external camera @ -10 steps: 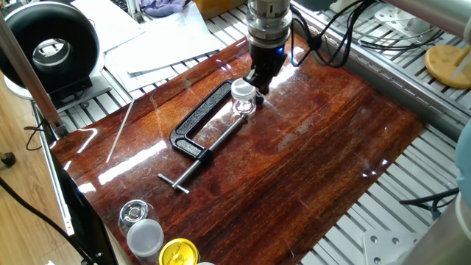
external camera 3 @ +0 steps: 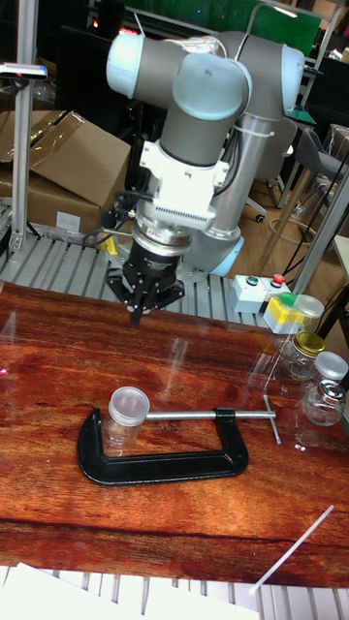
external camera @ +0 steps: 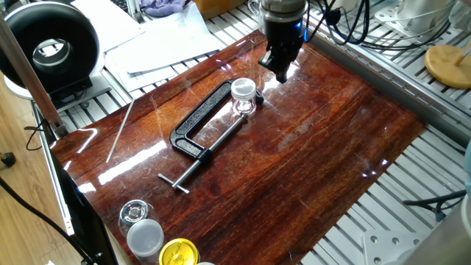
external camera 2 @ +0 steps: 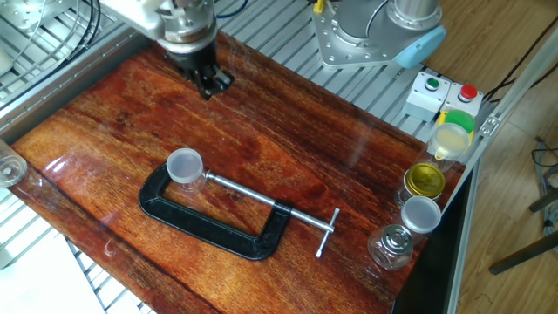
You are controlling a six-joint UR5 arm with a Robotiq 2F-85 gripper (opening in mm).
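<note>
A black C-clamp (external camera 2: 205, 228) with a silver screw (external camera 2: 253, 190) lies flat on the glossy brown wooden board. At the clamp's mouth, by the screw's tip, stands a clear jar with a white lid (external camera: 243, 89); it appears upright. My black gripper (external camera 3: 137, 310) hangs above the board, apart from the jar, on the robot-base side of it. It points down with nothing visible held. Whether its fingers are parted or together is unclear at this angle.
Several jars stand along one board edge, among them a gold-lidded jar (external camera 2: 425, 180) and a white-lidded jar (external camera 2: 420, 215). Another clear jar (external camera 2: 10, 167) sits at the opposite edge. A thin white rod (external camera 3: 292, 547) lies near the papers. Much of the board is bare.
My gripper has drawn away from the jar, toward the right and slightly upward in exterior view 1. The jar and clamp have stayed in place.
</note>
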